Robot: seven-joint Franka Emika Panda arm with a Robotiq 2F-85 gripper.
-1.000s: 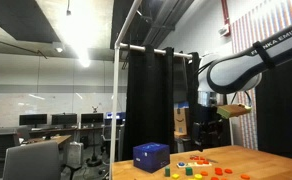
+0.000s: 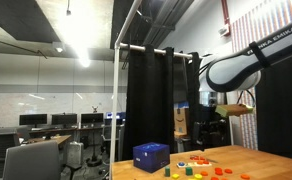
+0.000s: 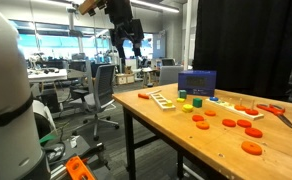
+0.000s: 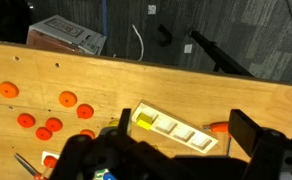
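My gripper stands open above the wooden table (image 3: 191, 125), with its two dark fingers wide apart in the wrist view. In exterior view 2 the gripper (image 3: 133, 54) hangs well above the tabletop, touching nothing. A pale wooden tray (image 4: 176, 128) lies near the table edge, partly below the gap between the fingers. One yellow block (image 4: 144, 121) sits at the tray's left end. Beside its right end lies an orange-red piece (image 4: 219, 127). Several orange discs (image 4: 67, 99) are scattered to the left.
A blue box (image 3: 197, 84) stands at the back of the table. Green, yellow and blue pieces stand near it, including a green block (image 3: 197, 102). Red-handled scissors (image 3: 273, 109) lie toward the right. Dark floor and an office chair (image 3: 99, 90) are beyond the edge.
In exterior view 1 the arm's upper link has shifted a little to the left. The things on the table look unmoved.
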